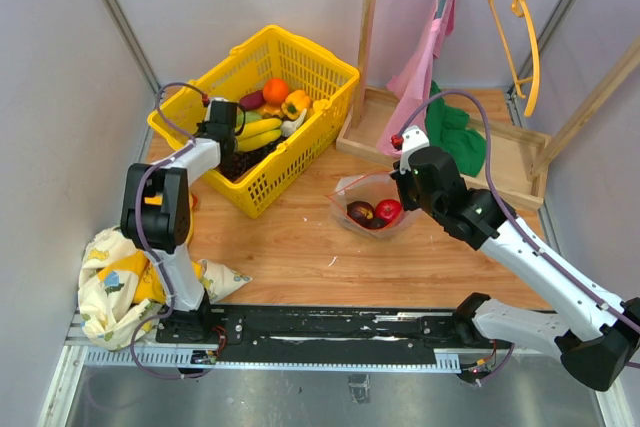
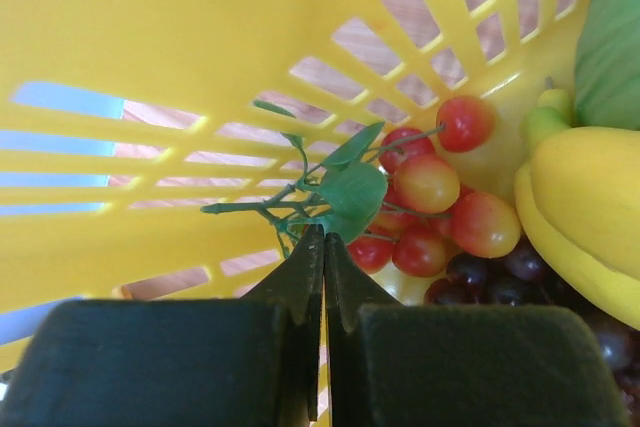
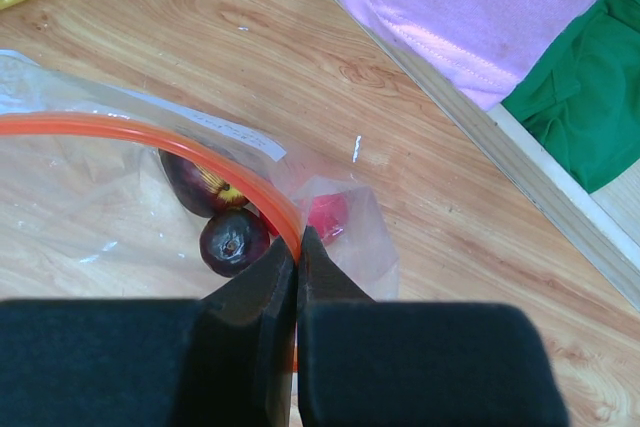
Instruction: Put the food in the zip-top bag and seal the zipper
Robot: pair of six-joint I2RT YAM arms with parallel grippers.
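The yellow basket (image 1: 255,197) holds fruit: bananas (image 2: 580,207), cherry tomatoes (image 2: 428,185) on green stems, dark grapes (image 2: 510,277), an orange (image 1: 276,90), a pepper (image 1: 296,103). My left gripper is shut inside it, over the tomato stems; whether anything thin is between its tips is unclear. The clear zip bag (image 1: 350,222) with orange-red zipper (image 3: 120,129) lies on the table holding a red item (image 1: 389,209) and dark round fruit (image 3: 234,243). My right gripper is shut at the bag's zipper edge.
A wooden rack (image 1: 540,179) with pink cloth (image 1: 420,77), green cloth (image 1: 455,142) and yellow hanger (image 1: 530,67) stands at the back right. Patterned cloth (image 1: 110,307) lies front left. Bare table (image 1: 280,267) is free in front of the basket and bag.
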